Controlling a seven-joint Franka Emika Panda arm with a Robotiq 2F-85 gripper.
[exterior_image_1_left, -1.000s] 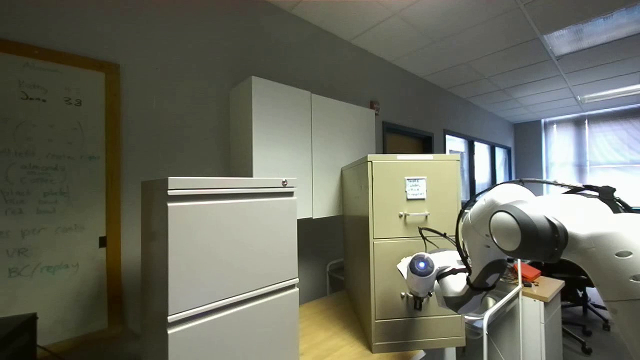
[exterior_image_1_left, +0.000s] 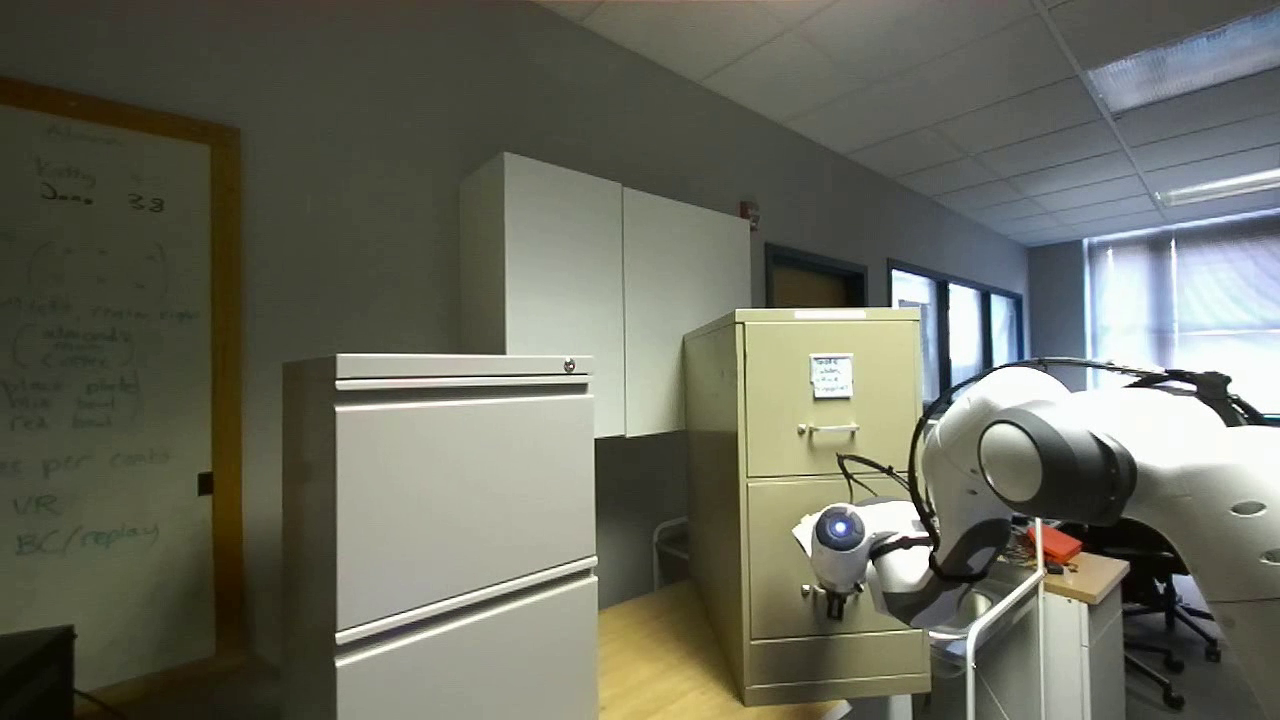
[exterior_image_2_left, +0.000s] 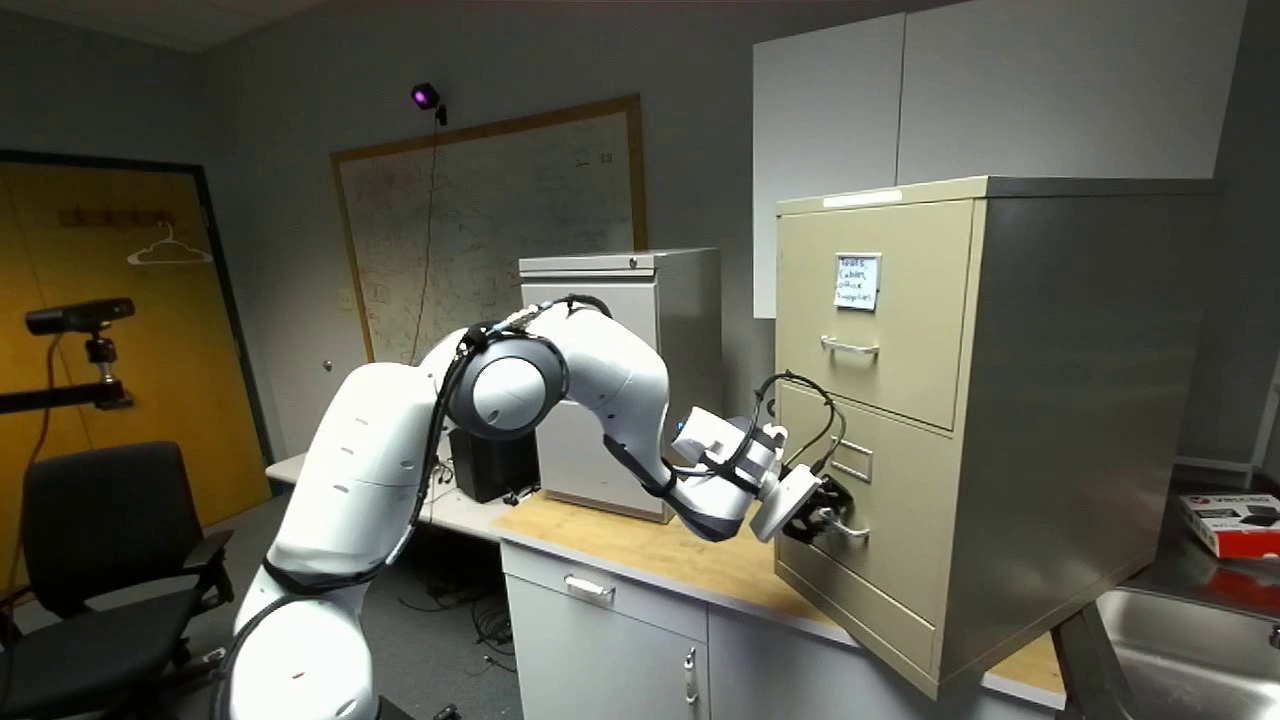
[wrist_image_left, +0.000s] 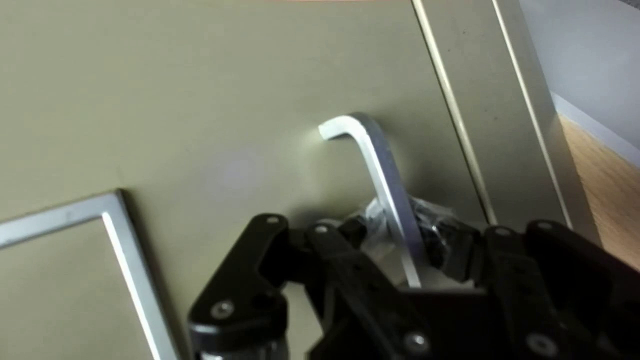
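Observation:
The beige filing cabinet (exterior_image_2_left: 894, 480) stands on the wooden counter with both of its drawers flush against the frame. On the lower drawer (exterior_image_1_left: 786, 528) is a silver bar handle (wrist_image_left: 384, 168), its bent end clear in the wrist view. My gripper is shut on the middle of this bar, one black finger on each side, with clear plastic film around the fingertips (wrist_image_left: 375, 225). The handle's other end is hidden behind the gripper. Above, the upper drawer (exterior_image_2_left: 870, 342) has its own handle (exterior_image_2_left: 849, 348) and a paper label.
A pale grey cabinet (exterior_image_1_left: 468, 504) stands apart from the beige one, with bare wooden counter (exterior_image_1_left: 654, 648) between them. White wall cupboards (exterior_image_1_left: 684, 300) hang behind. A metal sink (exterior_image_2_left: 1188, 648) lies beside the beige cabinet.
Almost nothing differs. The arm's end has shifted very slightly at the lower drawer, and the drawer is still flush.

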